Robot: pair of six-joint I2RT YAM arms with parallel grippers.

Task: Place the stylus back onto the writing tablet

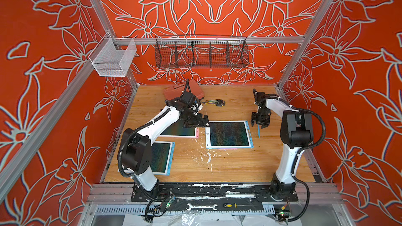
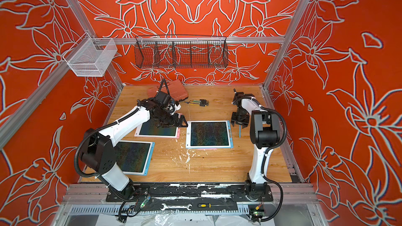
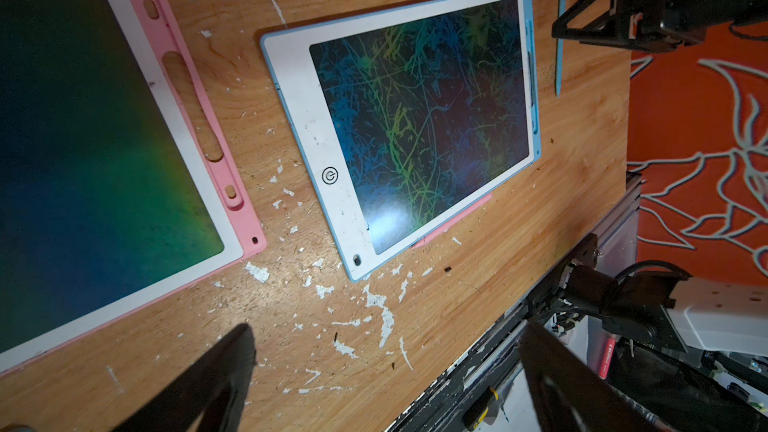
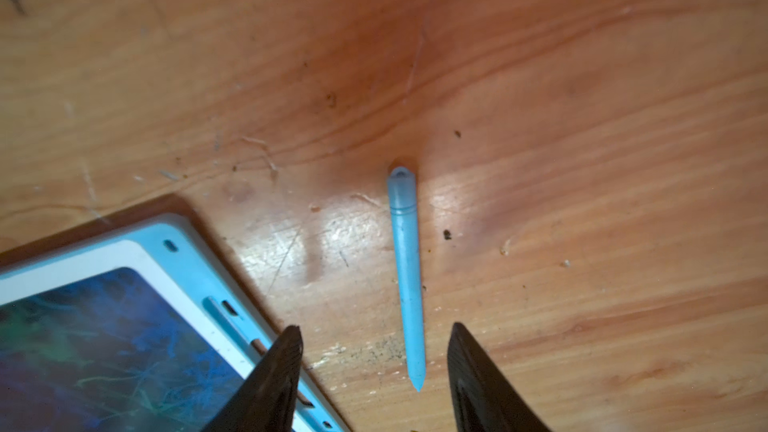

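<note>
A blue stylus (image 4: 406, 272) lies on the wood table just right of the middle blue-framed writing tablet (image 1: 227, 134), whose blue edge shows at lower left in the right wrist view. My right gripper hangs over the stylus, part open, its fingers either side of it with nothing held. My left gripper stands open above the table at the left edge of that tablet, near the pink-framed tablet (image 3: 104, 160), with nothing between its fingers. A pink strip (image 3: 448, 221) shows along the middle tablet's near edge.
Another blue-framed tablet (image 1: 163, 154) lies at the front left. A red case (image 2: 175, 90) and some tools (image 2: 201, 102) lie at the back. Wire baskets (image 1: 201, 54) hang on the rails. The table is clear right of the stylus.
</note>
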